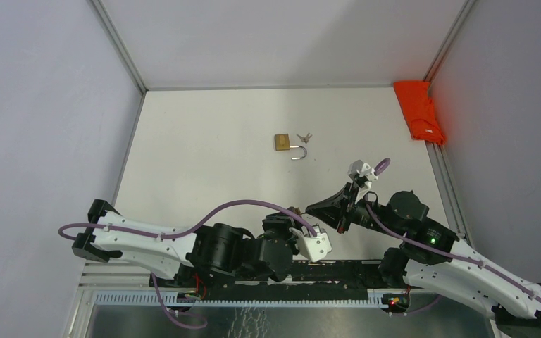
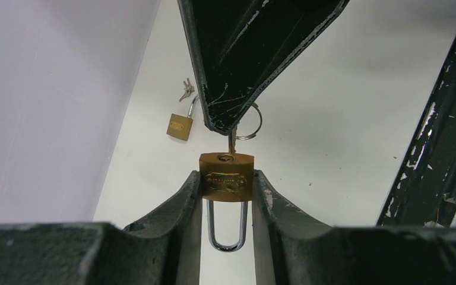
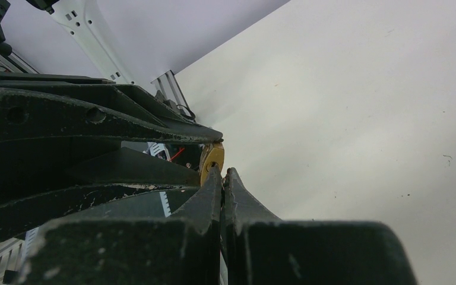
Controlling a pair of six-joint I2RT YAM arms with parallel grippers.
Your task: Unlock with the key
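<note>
A brass padlock (image 2: pixel 226 178) with its shackle downward sits between the fingers of my left gripper, which is shut on it. Just above its keyhole, my right gripper is shut on a key (image 2: pixel 231 142) with a ring (image 2: pixel 259 119); the fingertips largely hide the key. I cannot tell whether its tip is in the keyhole. In the right wrist view the padlock's keyhole face (image 3: pixel 212 155) shows behind the right fingertips.
A second padlock (image 1: pixel 282 142) with open shackle and loose keys (image 1: pixel 305 137) lie at mid-table. An orange cloth (image 1: pixel 419 109) is at the back right. The table's left half is clear.
</note>
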